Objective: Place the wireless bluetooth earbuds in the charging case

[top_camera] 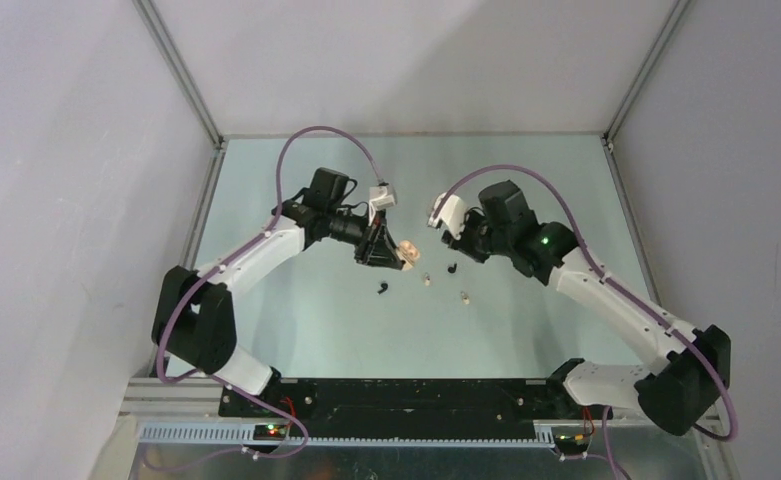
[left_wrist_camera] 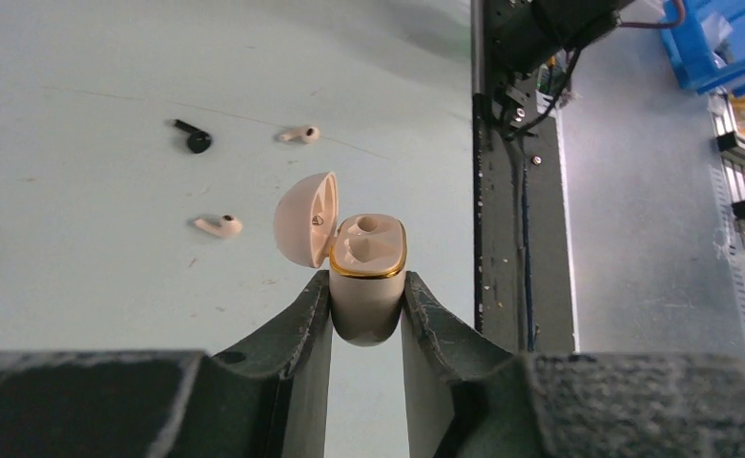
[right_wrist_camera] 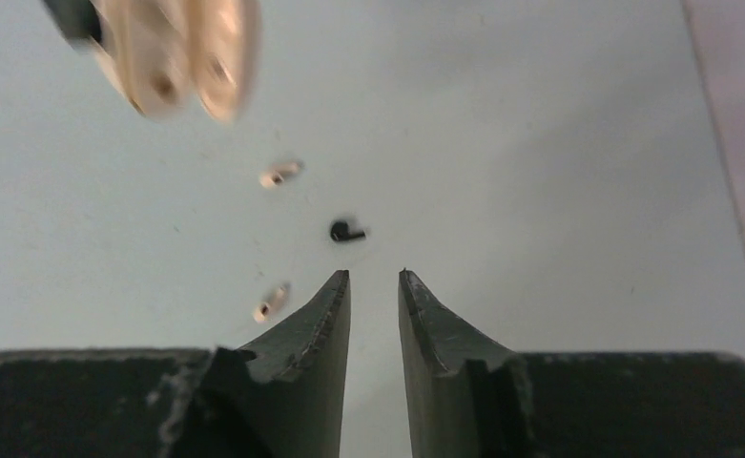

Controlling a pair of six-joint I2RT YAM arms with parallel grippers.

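In the left wrist view, the pale pink charging case (left_wrist_camera: 367,310) stands with its lid (left_wrist_camera: 295,220) up; the slots that show look empty. My left gripper is shut on its lower body. To the right of it, apart from the case, my right gripper has its fingers parted with nothing between them. Two pale earbuds lie loose on the table: one earbud (top_camera: 427,279) below the case in the top view, another earbud (top_camera: 465,297) farther right. The case (right_wrist_camera: 182,62) is blurred at the upper left of the right wrist view.
A black earbud (top_camera: 452,268) lies close to the pale ones, and another small black piece (top_camera: 383,287) lies below the left gripper. Elsewhere the table (top_camera: 366,335) is bare. A dark rail (top_camera: 416,405) runs along its front edge.
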